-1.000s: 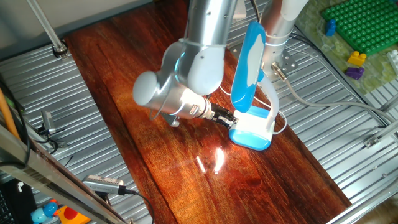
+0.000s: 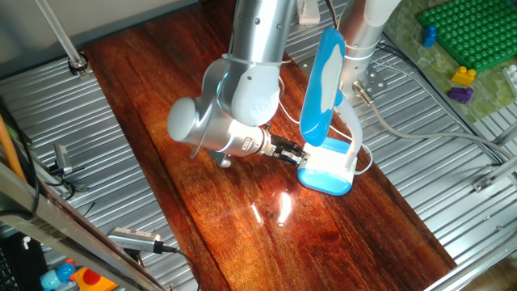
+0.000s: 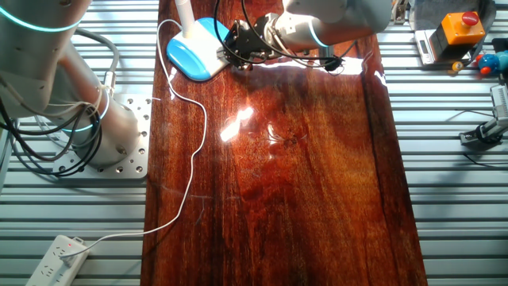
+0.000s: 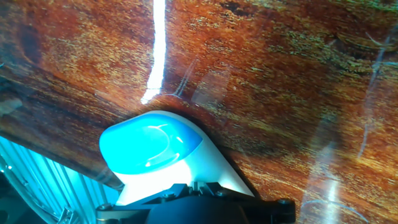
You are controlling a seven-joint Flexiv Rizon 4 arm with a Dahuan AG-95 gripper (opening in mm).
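A blue and white desk lamp stands on the wooden board, its lamp head (image 2: 317, 105) raised above the base (image 2: 325, 181). My gripper (image 2: 302, 154) reaches in low from the left, with its tips at the white edge of that base. From the opposite side, the lamp base (image 3: 189, 59) shows with the black gripper (image 3: 225, 52) right against its edge. In the wrist view the blue end of the base (image 4: 149, 146) lies just beyond the gripper, whose fingers are together. Nothing shows between them; exact contact with the lamp is hard to make out.
A white cable (image 3: 204, 127) runs from the lamp across the board (image 3: 294, 199) to a power strip (image 3: 55, 260). The rest of the board is clear. Off to one side lie a green brick plate (image 2: 477, 28) and loose bricks.
The arm's wrist and forearm have shifted slightly to the left in exterior view 1. The gripper tips remain at the lamp base, and the lamp has not visibly moved.
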